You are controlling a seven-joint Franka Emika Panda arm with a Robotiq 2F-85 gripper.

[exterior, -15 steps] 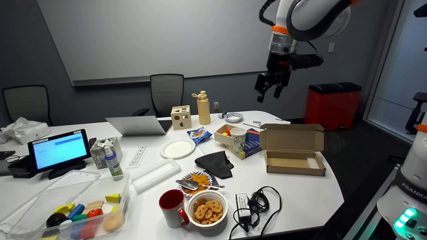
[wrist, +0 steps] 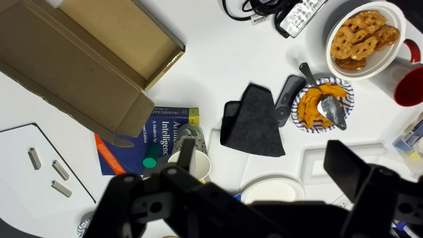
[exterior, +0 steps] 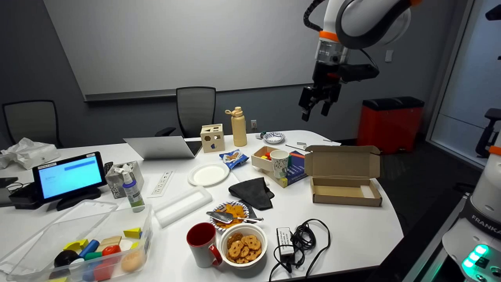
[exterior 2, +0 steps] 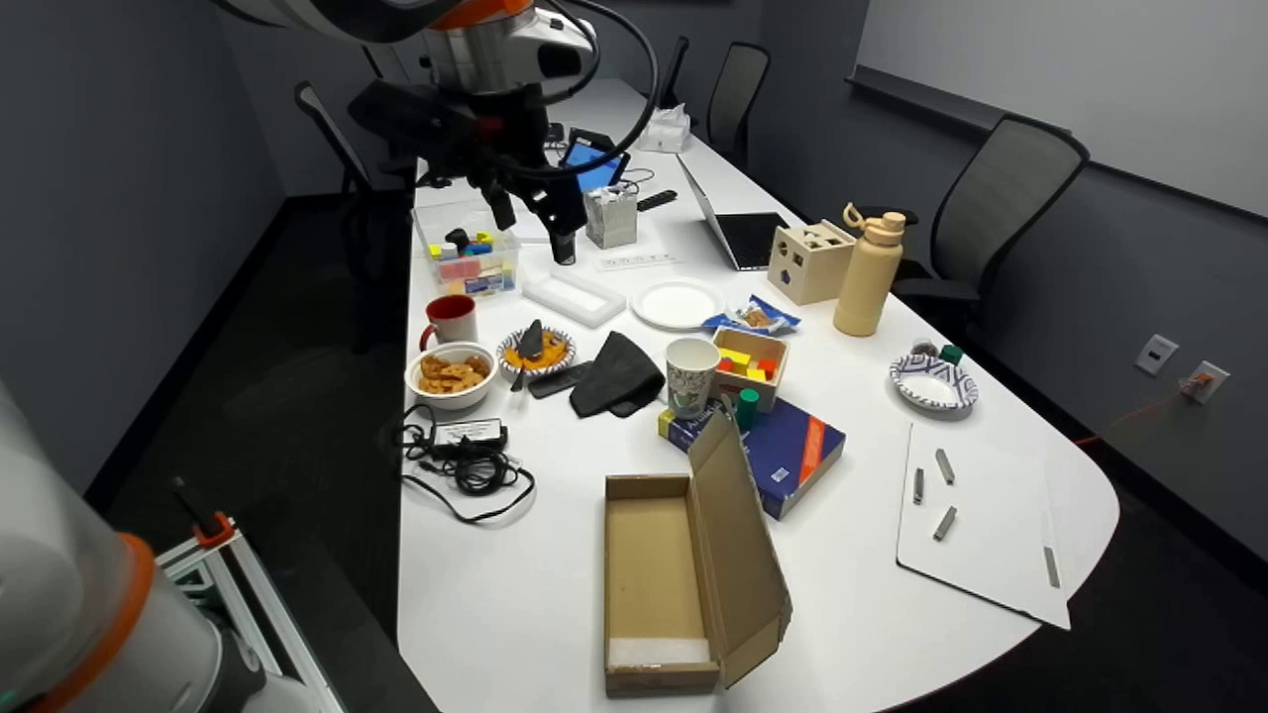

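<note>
High above the table hangs my gripper (exterior: 315,116), open, its two fingers well apart with nothing between them. In the wrist view a dark folded cloth (wrist: 255,123) lies below the gap, beside a black remote (wrist: 290,97). The patterned paper cup (wrist: 200,164) stands on a blue book (wrist: 131,156), partly covered by one finger. An open cardboard box (exterior 2: 648,582) rests at the near end of the table. A patterned bowl of orange pieces (exterior 2: 553,356) has a serving utensil (exterior 2: 531,339) across it. Close by are a white bowl of pretzels (exterior 2: 452,376) and a red-lined mug (exterior 2: 452,319).
A power adapter with coiled cable (exterior: 285,244) lies near the table's front edge. Farther off stand a tan bottle (exterior: 239,127), a wooden shape cube (exterior: 212,138) and a laptop (exterior: 162,147). A clear bin of blocks (exterior: 94,258) sits at front left. Bare table surrounds the cardboard box, except where the blue book lies against its lid.
</note>
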